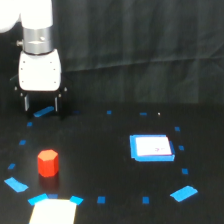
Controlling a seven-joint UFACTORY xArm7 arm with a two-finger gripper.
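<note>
A red six-sided block (48,163) stands on the black table at the left front. To the right lies a white rectangular pad (153,145) with blue around its edges. High at the back left hangs my white gripper (41,106), pointing down. Its dark fingers stand well apart, with nothing visible between them; their tips blend into the black backdrop. The gripper is clear of both the block and the pad.
A pale square (52,212) with blue at its corners lies at the front edge, partly cut off. Blue tape pieces (184,193) and small blue marks dot the table. The middle of the table is bare.
</note>
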